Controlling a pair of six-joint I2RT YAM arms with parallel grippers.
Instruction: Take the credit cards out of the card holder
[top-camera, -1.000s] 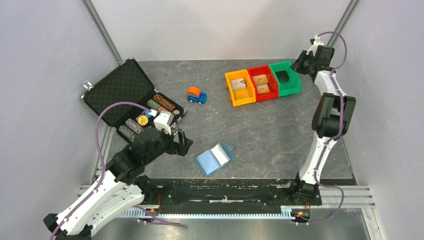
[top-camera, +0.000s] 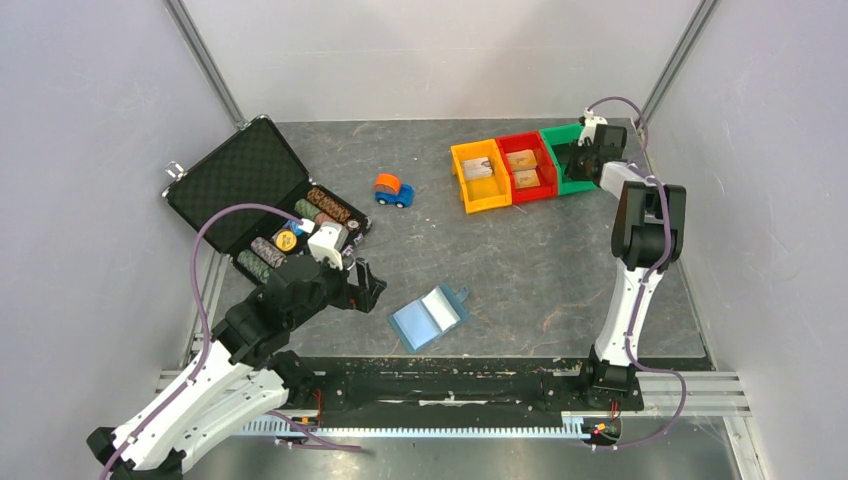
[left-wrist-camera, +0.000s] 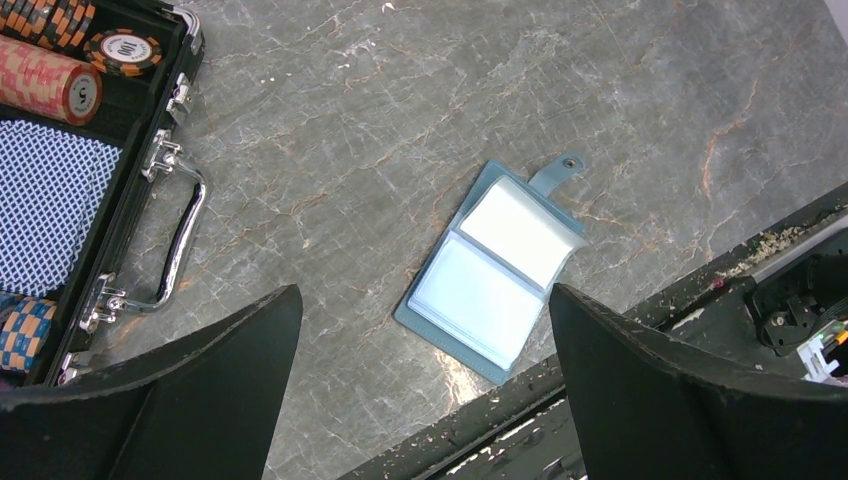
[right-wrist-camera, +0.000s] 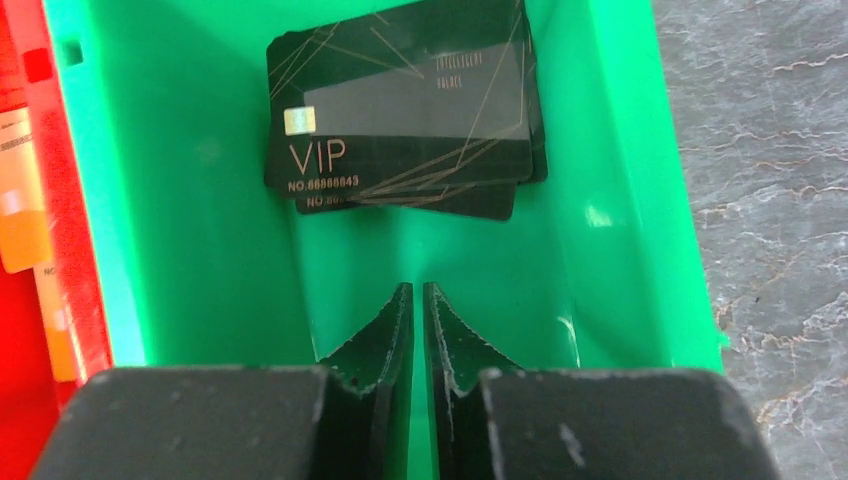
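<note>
An open blue card holder (top-camera: 429, 317) lies on the table, its clear sleeves spread; in the left wrist view the holder (left-wrist-camera: 485, 272) looks pale, with no dark card in its sleeves. Above it stands my left gripper, open, with nothing between its fingers. Far to the right, my right gripper is over the green bin. Its fingers are nearly together with only a narrow gap, and no card shows between them. Black VIP cards (right-wrist-camera: 420, 120) lie stacked in that bin, just ahead of the fingertips.
Beside the green bin are a red bin (top-camera: 515, 139) and a yellow bin (top-camera: 488, 205), both with cards inside. A toy truck (top-camera: 394, 197) and an open poker-chip case (top-camera: 247, 177) are at the left. Mid-table is bare.
My right gripper has moved left, from beside the green bin to over it, now covering part of its inside. The left arm and the card holder have stayed put.
</note>
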